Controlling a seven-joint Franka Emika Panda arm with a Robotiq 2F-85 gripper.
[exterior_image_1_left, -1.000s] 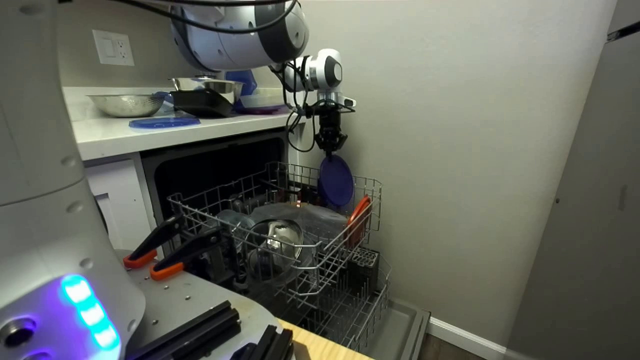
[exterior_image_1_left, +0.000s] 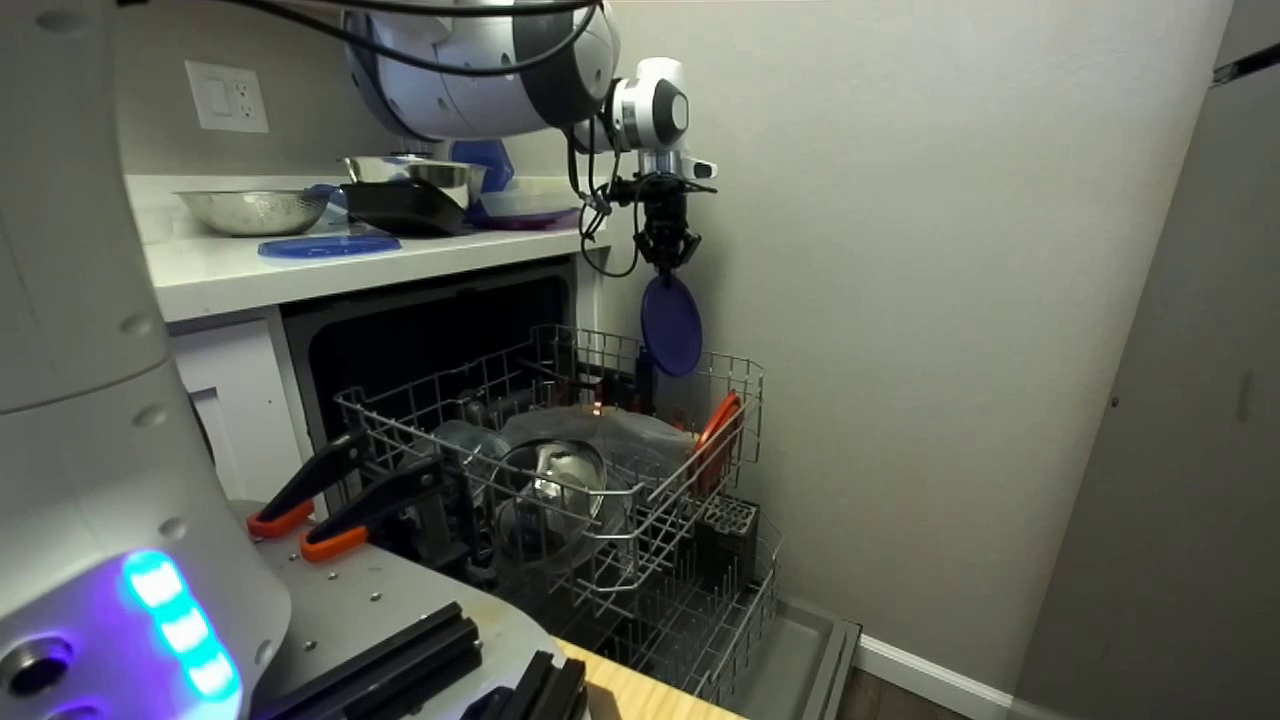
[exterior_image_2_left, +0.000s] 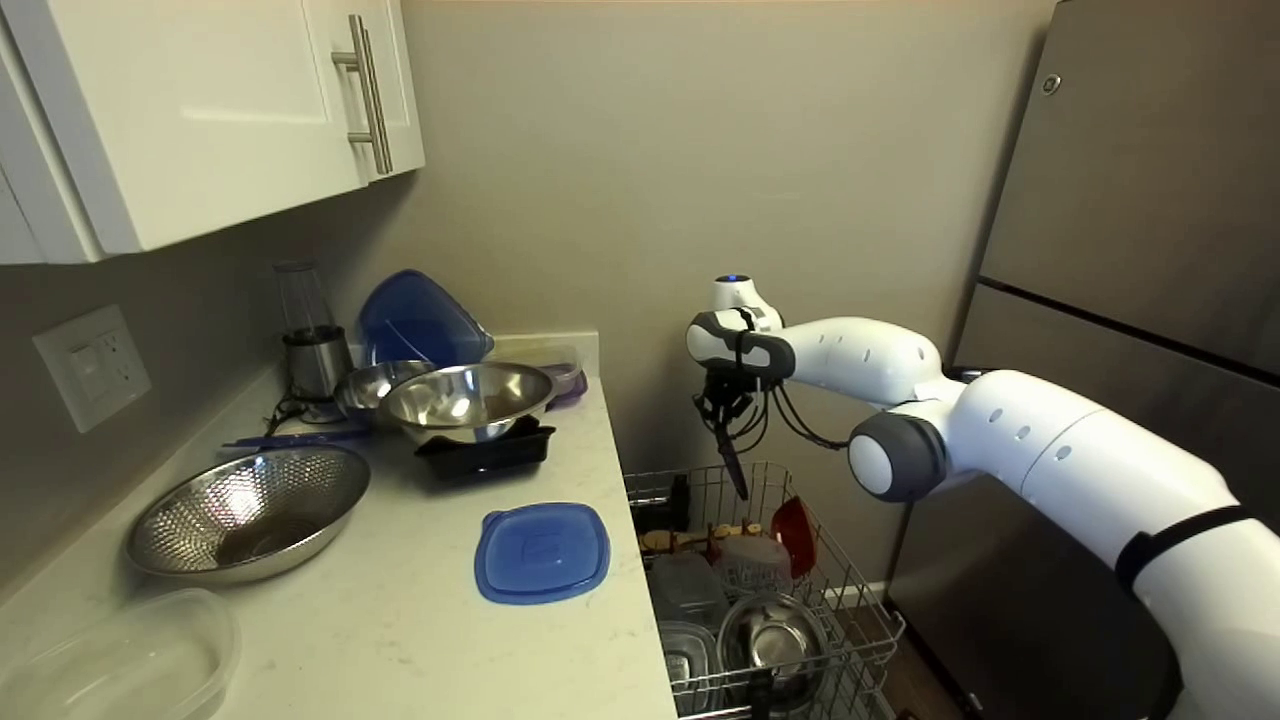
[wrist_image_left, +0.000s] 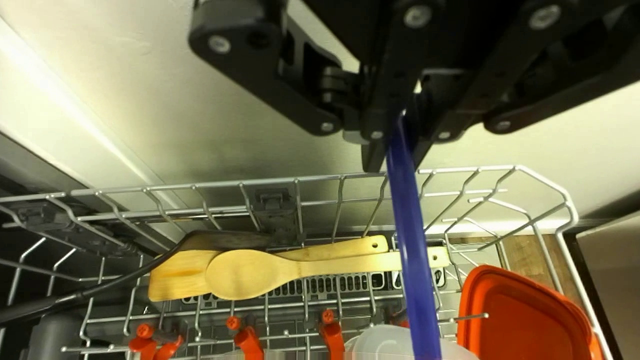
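A round blue-purple lid (exterior_image_1_left: 671, 326) hangs upright from my gripper (exterior_image_1_left: 667, 266), which is shut on its top edge. In the wrist view the lid (wrist_image_left: 414, 246) shows edge-on as a blue strip running down from between the fingers. Below it is the dishwasher's upper rack (exterior_image_1_left: 758, 386), pulled out; the lid hangs over the rack's far part, its lower edge about level with the far rim. Seen from the second exterior view, the gripper (exterior_image_2_left: 725, 438) is above the rack's back end, clear of the counter.
Wooden utensils (wrist_image_left: 246, 275) lie along the rack's far side. A red lid (wrist_image_left: 522, 318) stands in its corner, with a metal bowl (exterior_image_2_left: 774, 642) and clear containers nearby. On the counter (exterior_image_2_left: 420, 636) are a blue square lid (exterior_image_2_left: 542, 552), a colander (exterior_image_2_left: 252, 510) and bowls. The wall is close behind the rack.
The gripper and the lid in it have risen, with a very slight shift to the right. A second ago the lid hung lower, partly inside the rack.
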